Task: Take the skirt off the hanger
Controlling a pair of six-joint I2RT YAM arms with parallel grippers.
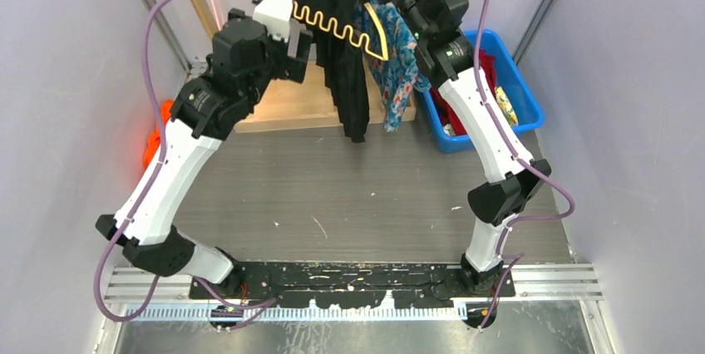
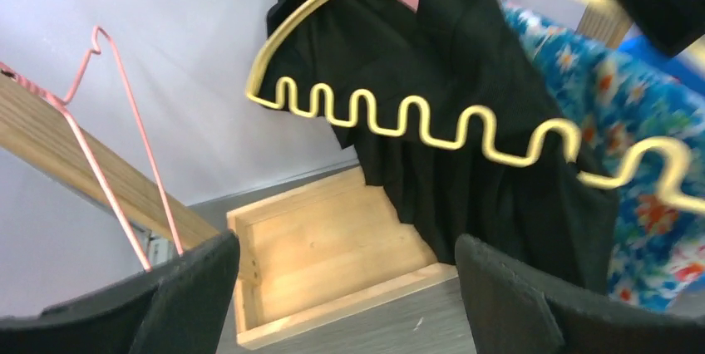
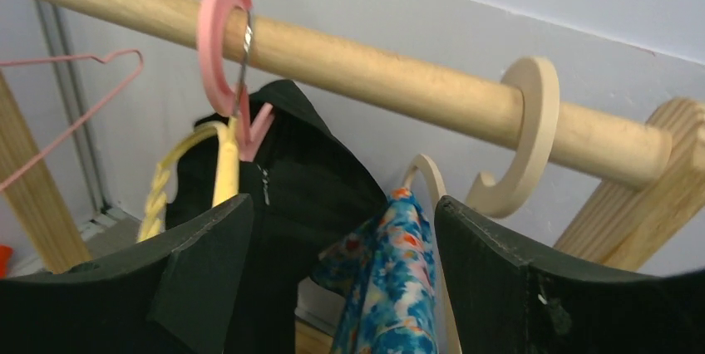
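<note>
A black garment hangs from a pink hanger on the wooden rod. To its right is a blue floral garment on a pale hanger. My open left gripper is in front of the black garment, its fingers empty and apart from it. In the right wrist view my right gripper stands open, with the floral garment and its hanger seen between the fingers. Whether it touches them is unclear.
An empty yellow wavy hanger hangs in front of the black garment. A pink wire hanger is at left. The blue bin with clothes stands at right, orange cloth at left. The grey floor in front is clear.
</note>
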